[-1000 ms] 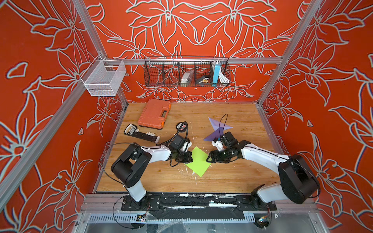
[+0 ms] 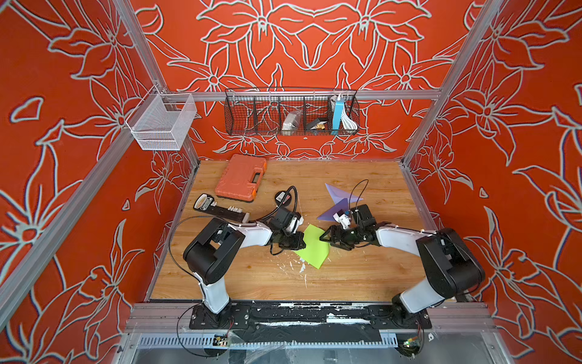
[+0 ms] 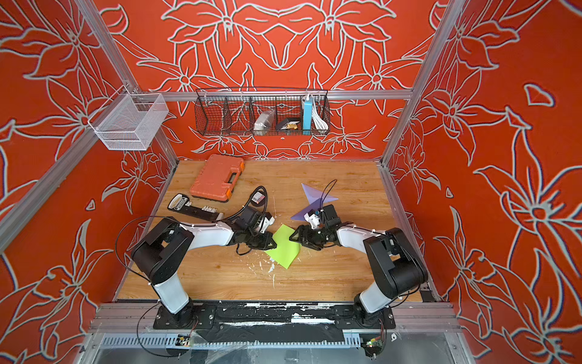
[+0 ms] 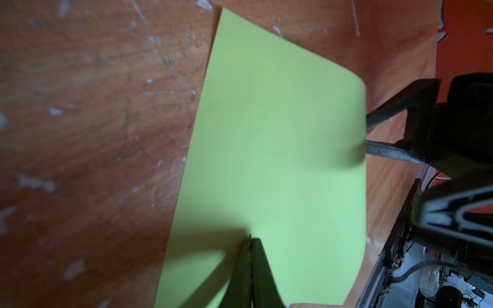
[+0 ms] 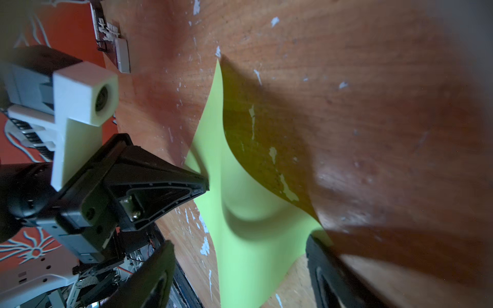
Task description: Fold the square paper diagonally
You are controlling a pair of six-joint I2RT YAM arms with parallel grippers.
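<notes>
A lime-green paper square (image 2: 316, 247) lies on the wooden table between my two grippers. In the right wrist view the paper (image 5: 246, 220) bulges off the table, a dark shadow under its raised edge. My left gripper is shut, its tips over the paper near the left corner; nothing shows between them. My right gripper stands part open at the opposite corner, one finger (image 5: 328, 272) against the curled corner. In the left wrist view, the right gripper's two fingers (image 4: 392, 151) are apart at the paper's bowed right edge.
A folded purple paper (image 2: 334, 211) lies just behind my right gripper. An orange case (image 2: 240, 177), a dark strip-shaped tool (image 2: 221, 210) and a small round item (image 2: 282, 197) are at the back left. The front right of the table is clear.
The left gripper is slightly farther right than about a second ago.
</notes>
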